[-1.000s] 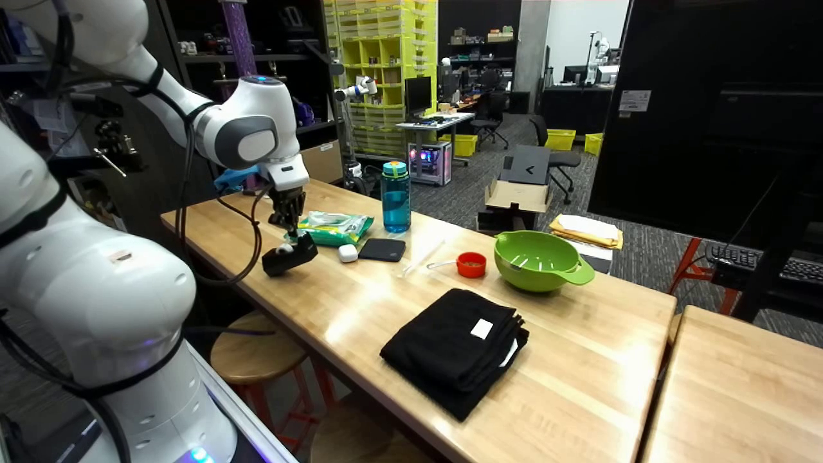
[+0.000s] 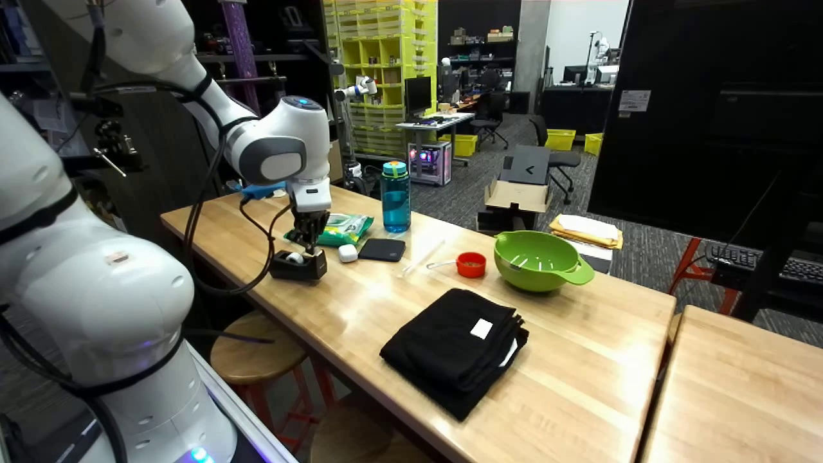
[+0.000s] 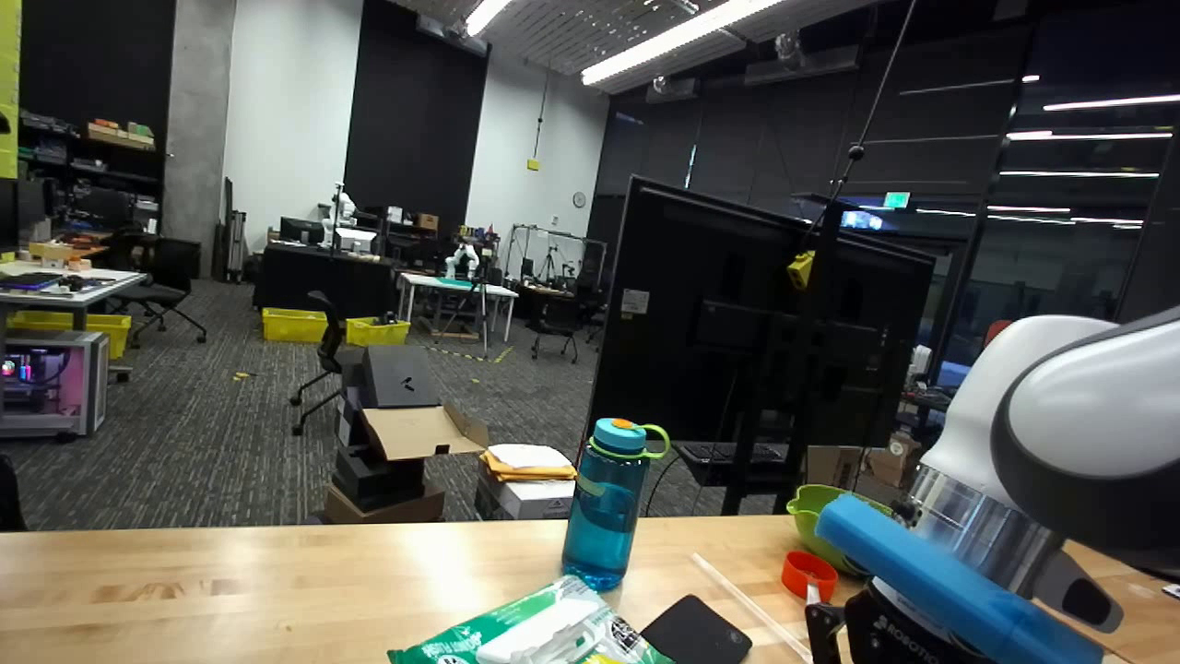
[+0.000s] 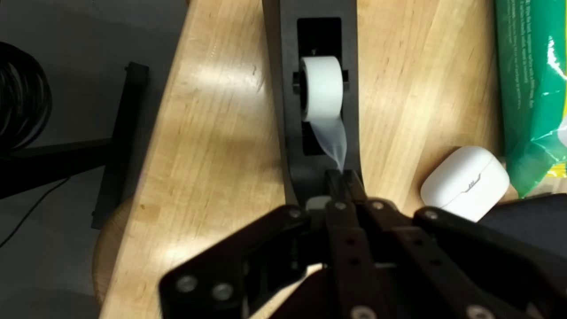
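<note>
A black tape dispenser (image 2: 299,267) rests on the table near its left edge. In the wrist view its white tape roll (image 4: 323,87) sits in the holder, and a clear strip of tape (image 4: 332,139) runs from it, narrowing and twisting towards my fingertips. My gripper is shut over the dispenser's near end, with the thin end of the strip apparently pinched between its fingertips. That near end is partly hidden beneath the fingers.
A white earbud case (image 4: 467,180), a green wipes packet (image 4: 534,95) and a black wallet-like item (image 2: 382,249) lie close by. Farther off are a blue bottle (image 2: 395,200), red measuring cup (image 2: 470,265), green bowl (image 2: 532,262) and folded black cloth (image 2: 455,339). The right side of the table is clear.
The dispenser was tilted with one end raised beneath my gripper; now it sits flat. My gripper and the dispenser have shifted right and slightly towards the front.
</note>
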